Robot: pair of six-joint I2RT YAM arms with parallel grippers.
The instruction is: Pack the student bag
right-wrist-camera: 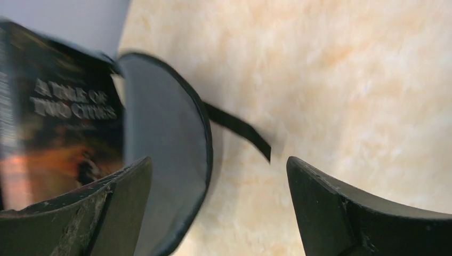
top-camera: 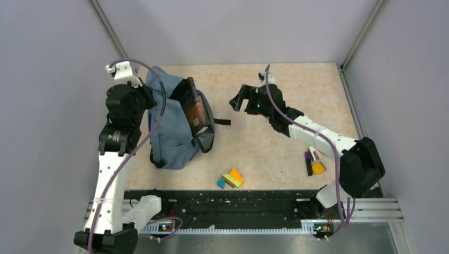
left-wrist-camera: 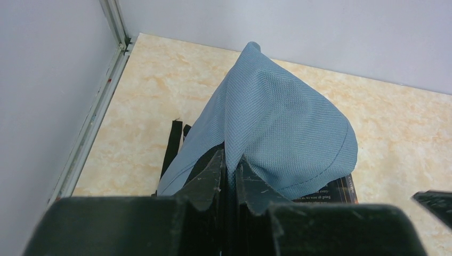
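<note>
A blue-grey bag [top-camera: 172, 132] lies on the left of the table with its mouth facing right. In the left wrist view my left gripper is shut on the bag's fabric, which bunches up between its fingers. Inside the bag's opening rests a dark book [top-camera: 197, 114]; its title, "A Tale of Two Cities", reads in the right wrist view, where the book [right-wrist-camera: 69, 122] leans along the left side. My right gripper [top-camera: 238, 99] stands open over bare table, right of the bag, with nothing between its fingers.
Coloured blocks [top-camera: 232, 179] sit near the front edge. At the right lie a black-and-purple marker [top-camera: 308, 164], a yellow item [top-camera: 319, 168] and small pale pieces. A black strap [top-camera: 223, 121] sticks out from the bag. The table's centre and back right are clear.
</note>
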